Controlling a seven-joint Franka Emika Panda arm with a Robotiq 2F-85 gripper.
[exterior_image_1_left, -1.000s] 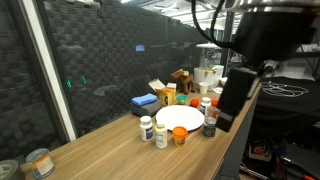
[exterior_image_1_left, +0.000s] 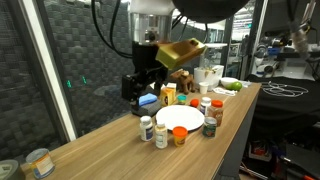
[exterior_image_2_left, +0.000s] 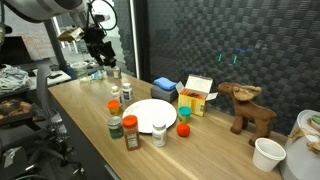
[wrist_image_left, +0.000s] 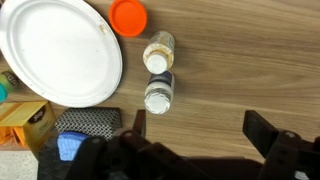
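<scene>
Seen from above in the wrist view, my gripper is open, its dark fingers far apart at the lower edge with bare wood between them. Just left of that gap stand two white-capped bottles, one a white bottle (wrist_image_left: 159, 92) and the other a small pill bottle (wrist_image_left: 159, 52). Beside them are an orange-lidded jar (wrist_image_left: 128, 17) and a white plate (wrist_image_left: 62, 50). In exterior view 1 the gripper (exterior_image_1_left: 134, 92) hangs in the air above the bottle (exterior_image_1_left: 146, 128) and touches nothing. Exterior view 2 also has the gripper (exterior_image_2_left: 104, 62) high over the table's far end.
Around the plate stand several jars, among them a red-lidded jar (exterior_image_2_left: 132, 132) and a white-capped bottle (exterior_image_2_left: 159, 134). A yellow box (exterior_image_2_left: 197, 95), blue sponge (exterior_image_2_left: 166, 84), toy moose (exterior_image_2_left: 248, 110) and white cup (exterior_image_2_left: 268, 154) lie farther along. The tabletop (exterior_image_1_left: 95, 155) is clear at the left except for a couple of jars.
In exterior view 1 the arm has swung left and away from the camera, from the right front to over the bottles. The tabletop objects have stayed put.
</scene>
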